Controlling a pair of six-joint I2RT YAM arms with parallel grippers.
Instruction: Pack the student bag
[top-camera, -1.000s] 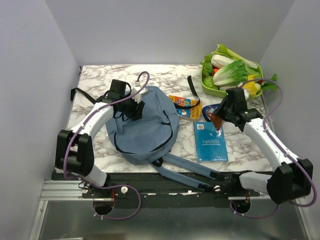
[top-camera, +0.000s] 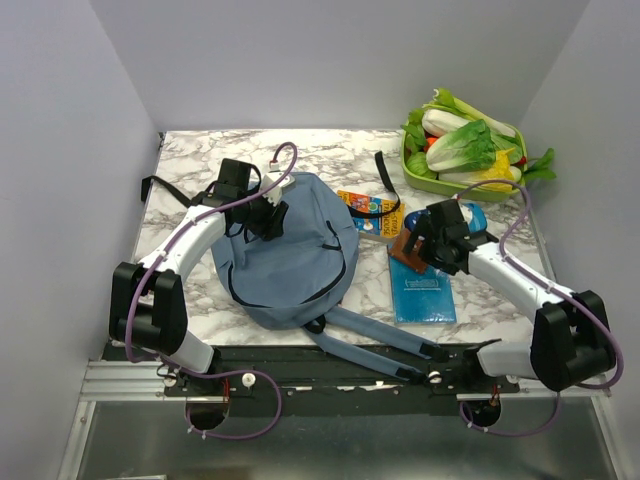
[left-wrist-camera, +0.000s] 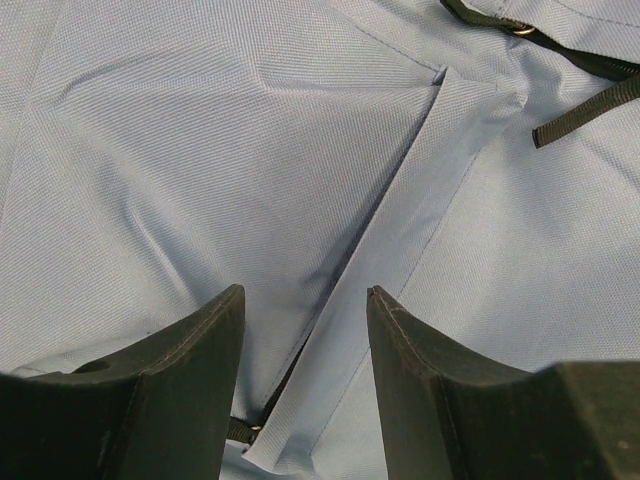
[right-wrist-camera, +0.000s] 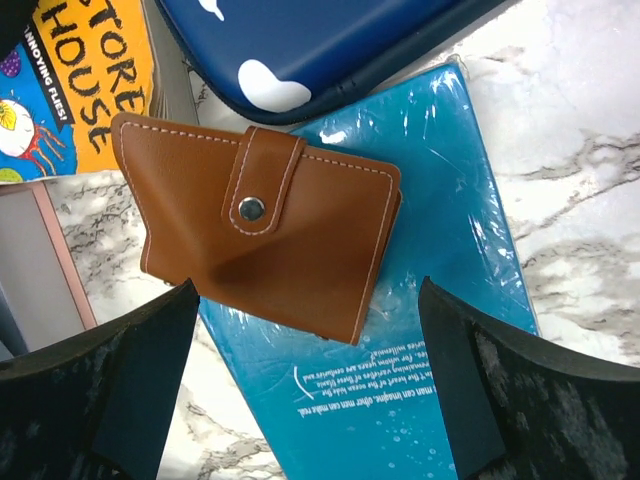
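Note:
The blue-grey bag (top-camera: 285, 270) lies flat on the left half of the table, its straps toward the front. Above its upper part stands my left gripper, part open, with only bag fabric below and nothing between its fingers. A brown wallet with a snap flap (right-wrist-camera: 270, 220) rests across the top of a blue book (right-wrist-camera: 400, 400) on the right. My right gripper is open over them, its fingers apart from the wallet. Touching or close behind the wallet is a dark blue case with white shapes (right-wrist-camera: 330, 45). The yellow storybook (top-camera: 372, 213) lies beside it.
A green basket (top-camera: 440, 186) heaped with vegetables stands at the back right. One black strap (top-camera: 385, 172) of the bag reaches over the storybook. Bare marble shows right of the blue book and at the back middle.
About a second ago the wallet hung from my right gripper near the case; now it lies on the blue book, released. The right arm moved left. The left arm looks still.

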